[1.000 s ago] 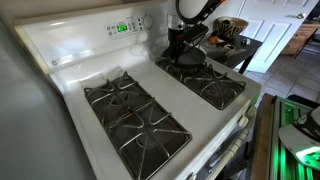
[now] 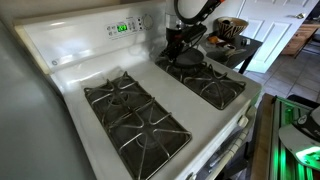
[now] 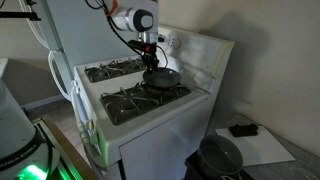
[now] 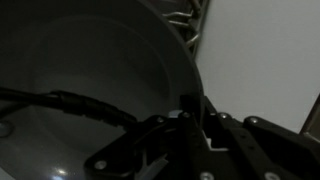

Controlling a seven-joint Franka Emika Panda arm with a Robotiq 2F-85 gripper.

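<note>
A dark round pan (image 3: pixel 161 78) rests on or just above the rear-side burner grate at one end of the white stove. My gripper (image 3: pixel 151 62) is at its edge, coming down from above. In the wrist view the pan (image 4: pixel 100 60) fills the left side, and its rim runs to my gripper, which appears shut on that rim. The dark fingers blend with the pan, so the exact contact is hard to see. From the other side, the pan (image 2: pixel 189 58) is in plain view in front of the arm.
Bare grates (image 2: pixel 148 135) cover the stove's other end, with white stovetop (image 2: pixel 175 92) between. The control panel (image 2: pixel 100 35) rises along the back. Another dark pot (image 3: pixel 220 155) stands on a lower surface beside the stove. In the wrist view a dark rod (image 4: pixel 75 103) crosses over the pan.
</note>
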